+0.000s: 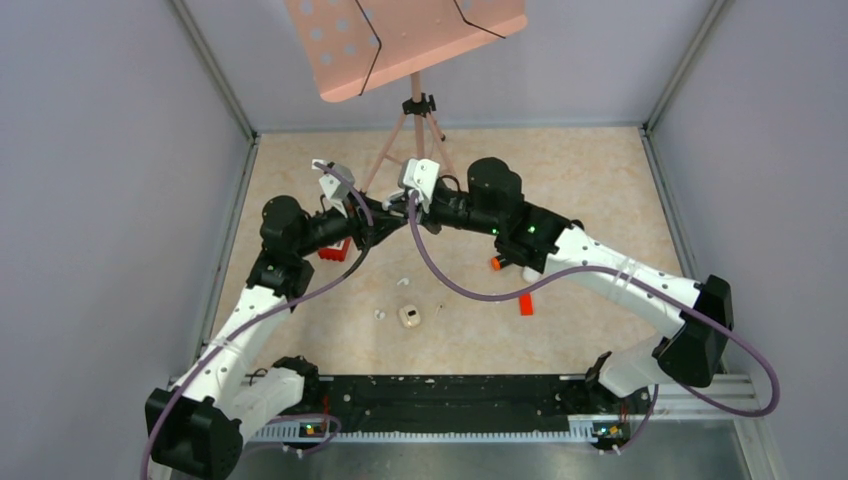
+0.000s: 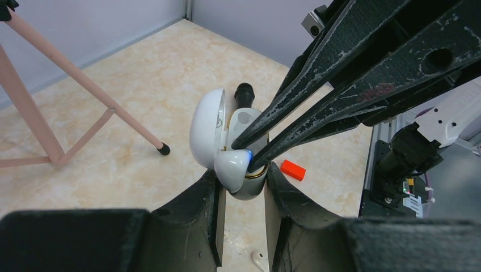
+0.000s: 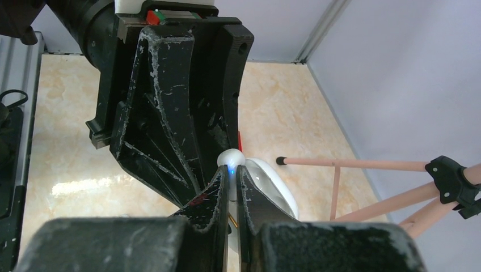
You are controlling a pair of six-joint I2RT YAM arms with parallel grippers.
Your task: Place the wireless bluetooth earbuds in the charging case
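Observation:
In the left wrist view, the white charging case stands with its lid (image 2: 205,129) raised, and its lower body (image 2: 249,187) is gripped by my left gripper. From the upper right, my right gripper reaches in, its fingers shut on a white earbud (image 3: 231,157) with a small blue light. The earbud's rounded head (image 2: 230,170) is right at the open case's front edge. Whether its stem is inside a slot is hidden by the right fingers (image 2: 317,113). Both grippers meet above the table in the top view, where case and earbud are mostly covered.
On the table lie a small cream box (image 1: 409,316), white bits (image 1: 379,314), a red block (image 1: 526,304) and a red box (image 1: 335,250). A pink tripod stand (image 1: 418,125) rises close behind the grippers. The table's front middle is largely clear.

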